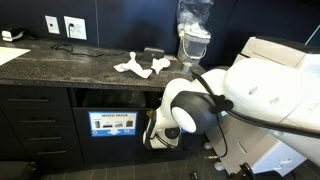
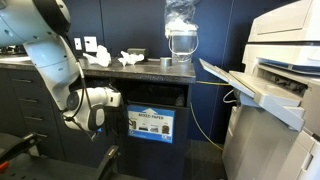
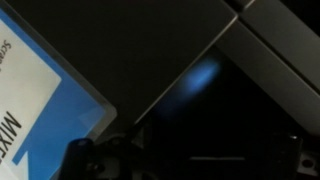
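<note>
My gripper is open, its dark fingers wide apart with nothing visible between them. In exterior view 2 it is down in front of the dark cabinet, to the left of the bin's blue-and-white "MIXED PAPER" sign [image 2: 150,124]. That sign [image 3: 45,118] fills the left side of the wrist view, close by. In exterior view 1 the arm's white wrist [image 1: 172,122] hides most of the gripper. White crumpled paper [image 1: 132,65] lies on the counter, with a second white piece [image 1: 160,64] to its right.
Above the bin runs the dark counter [image 1: 70,69]. On it stand a dark box [image 2: 134,52], a clear bucket [image 2: 183,42] with plastic on top, and a small metal can [image 2: 167,62]. Drawers [image 1: 38,118] stand to the left of the bin; a large printer [image 2: 275,95] stands to the right.
</note>
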